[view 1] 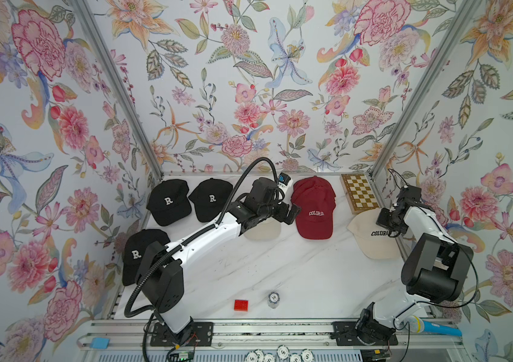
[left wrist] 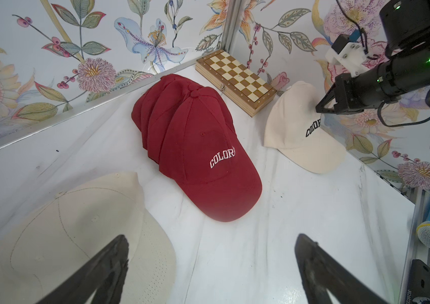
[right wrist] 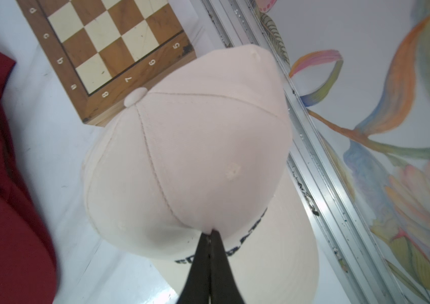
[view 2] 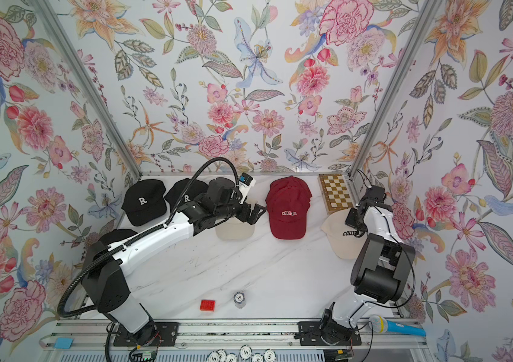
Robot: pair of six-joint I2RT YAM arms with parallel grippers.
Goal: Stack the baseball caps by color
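Note:
At the right, a cream cap point(view 1: 374, 243) with dark lettering has its crown drawn up beside the chessboard. My right gripper is shut on a pinch of cloth at the front of this crown. Whether the brim touches the table is unclear. My left gripper is open and empty, above the table beside another cream cap point(left wrist: 93, 233), which its arm partly covers in the top views. Dark red caps point(view 1: 313, 208) are stacked at back centre. Two black caps point(view 1: 168, 202) lie at the left, and a third point(view 1: 138, 256) lies partly behind the left arm.
A wooden chessboard box point(view 1: 360, 194) stands at the back right, close to the held cap. A red block point(view 1: 241, 305) and a small grey round object point(view 1: 274, 298) sit near the front edge. The front middle of the marble table is otherwise clear.

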